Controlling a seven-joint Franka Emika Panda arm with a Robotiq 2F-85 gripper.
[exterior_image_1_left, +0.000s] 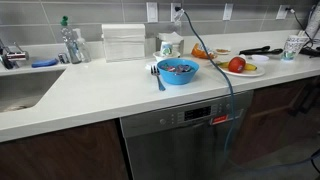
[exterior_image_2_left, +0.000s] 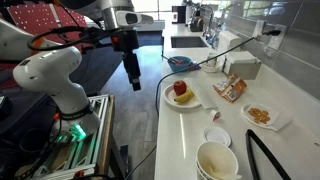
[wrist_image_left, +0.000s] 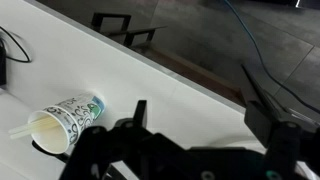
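Observation:
My gripper stands open, its two black fingers wide apart with only the white countertop behind the gap. From the side, the gripper hangs over the dark floor near the counter's front edge, pointing down and touching nothing. On the white plate lie a red apple and a yellow banana. Farther along the counter, a blue bowl holds dark contents that I cannot make out, with a fork against its side. A patterned white cup with pale sticks inside appears left of the fingers.
A food plate and black utensils lie toward the wall. The sink is at the far end, near a soap bottle and white box. A blue cable crosses the counter and hangs down its front.

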